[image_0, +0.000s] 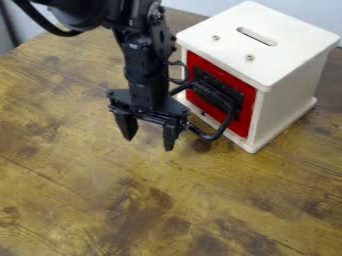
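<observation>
My black gripper (148, 130) hangs above the wooden floor left of a white wooden box, its two fingers apart with nothing visible between them. The box (283, 90) has a slot and two bolts on top and a red front panel (239, 122) facing the arm, with a black fitting on it partly hidden by cables.
The wooden surface (147, 205) is clear across the front and left. A pale wall or edge runs along the back. The box takes up the upper right.
</observation>
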